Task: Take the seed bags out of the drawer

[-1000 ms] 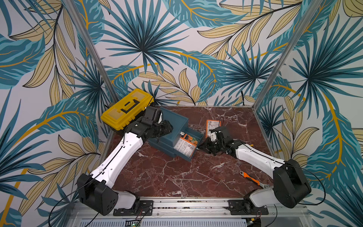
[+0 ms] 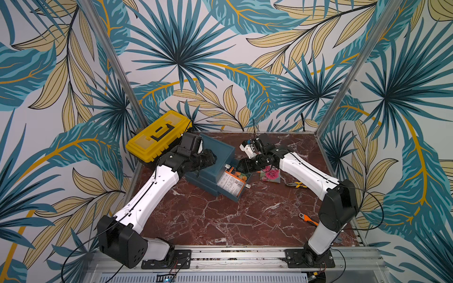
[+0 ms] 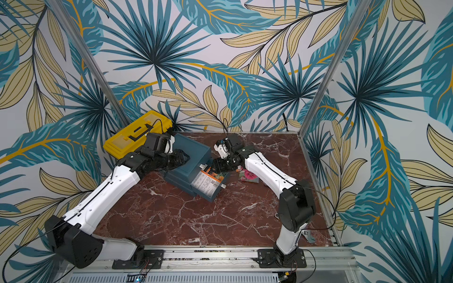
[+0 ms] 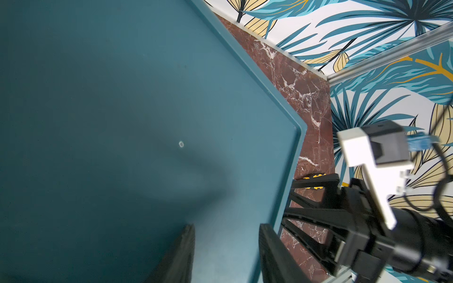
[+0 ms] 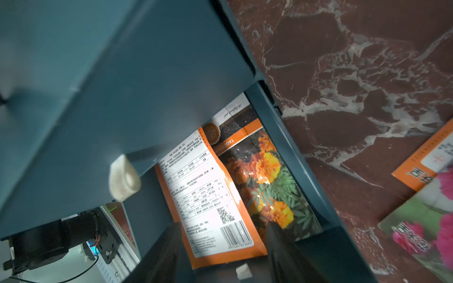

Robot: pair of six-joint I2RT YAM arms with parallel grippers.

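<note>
A teal drawer unit (image 2: 212, 146) has its drawer (image 5: 287, 141) pulled out, holding seed bags: a white-backed orange-edged bag (image 5: 203, 193) and a marigold TAGETES bag (image 5: 269, 184), with another label at the back. My left gripper is over the unit's top, fingers apart, nothing visible between them. My right gripper is open just above the drawer, fingertips either side of the white-backed bag in its wrist view; contact cannot be told. A pink-flower seed packet (image 2: 270, 173) lies on the table right of the drawer.
A yellow toolbox (image 2: 158, 134) stands left behind my left arm. Pliers (image 2: 295, 185) and an orange-handled wrench (image 2: 306, 218) lie at the right. The front middle of the marble table (image 2: 236, 221) is clear.
My right arm has swung up and left from beside the drawer to above it, uncovering the pink packet and pliers. The left arm looks almost unchanged.
</note>
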